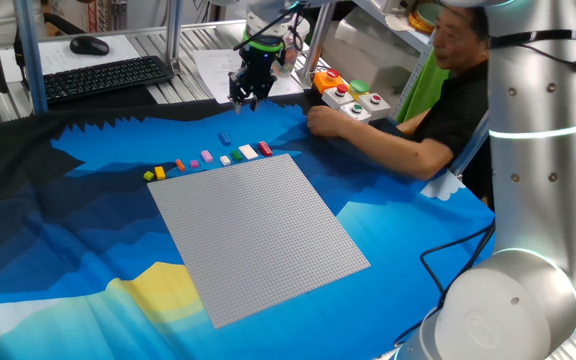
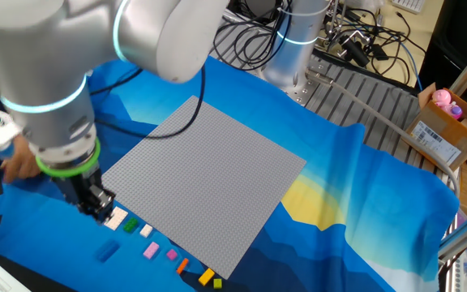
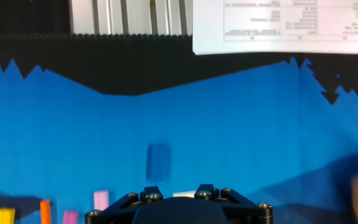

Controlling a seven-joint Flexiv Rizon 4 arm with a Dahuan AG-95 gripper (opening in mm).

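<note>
My gripper [image 1: 245,104] hangs in the air above the far side of the blue cloth, apart from the bricks. It is open: its two fingertips stand apart in the wrist view, nothing held. A blue brick [image 3: 159,162] lies alone on the cloth, ahead of the fingers and left of centre there. Part of a white brick [image 3: 184,194] shows beyond the gap. A row of small bricks runs along the grey baseplate's [image 1: 258,235] far edge, among them a red brick [image 1: 265,149], a green brick [image 2: 131,225], a pink brick [image 2: 151,251] and a yellow brick [image 2: 207,276].
The baseplate is bare. A seated man's hand [image 1: 320,122] rests on the cloth near a cluster of button boxes [image 1: 353,115], right of the gripper. Papers [image 3: 284,25] and a keyboard [image 1: 108,78] lie beyond the cloth's far edge.
</note>
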